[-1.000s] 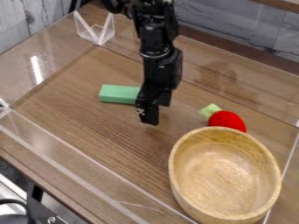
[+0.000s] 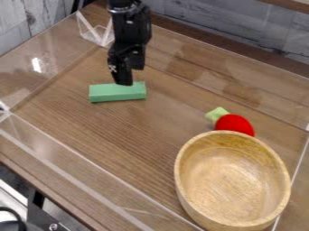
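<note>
My gripper point(image 2: 126, 69) stands open in the upper middle of the camera view, just above and behind a green block point(image 2: 117, 92) lying on the wooden table point(image 2: 121, 153). Nothing shows between its fingers.
A large wooden bowl point(image 2: 232, 180) fills the lower right. Behind it lie a red object point(image 2: 236, 125) and a small light green piece point(image 2: 215, 115). A clear plastic item point(image 2: 97, 27) is at the top left. The middle and left of the table are clear except for the green block.
My gripper has moved up and to the left, from the middle of the table to over the back of the green block. The bowl and red object have stayed put.
</note>
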